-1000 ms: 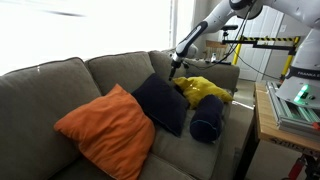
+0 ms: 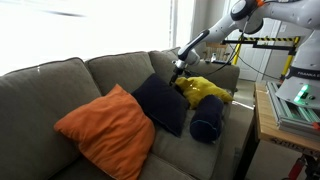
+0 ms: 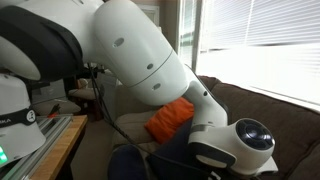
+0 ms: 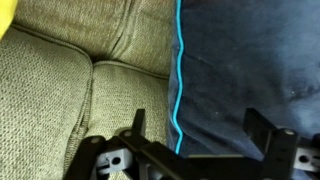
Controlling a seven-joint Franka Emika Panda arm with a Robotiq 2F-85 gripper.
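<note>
In the wrist view my gripper is open, its dark fingers set wide apart with nothing held between them. Under it lies a dark navy pillow (image 4: 235, 70) with a bright blue piped edge, and the beige-grey sofa cushion (image 4: 95, 85) shows to its left. Exterior view 1 has this dark pillow (image 2: 162, 103) leaning on the sofa back, with the arm reaching in from the far end. An orange pillow (image 2: 110, 132) leans farther left. A yellow cloth (image 2: 203, 90) lies crumpled on the seat, and a dark rolled bundle (image 2: 207, 118) rests in front of it.
The grey-brown sofa (image 2: 40, 110) runs along a bright window. A wooden table (image 2: 268, 115), bearing the arm's base, stands at the right beside the sofa's front. Bare sofa seat lies between the dark pillow and the rolled bundle.
Over the last second the arm's end has come lower and nearer the dark pillow's top. Pillows, cloth and bundle look unmoved.
</note>
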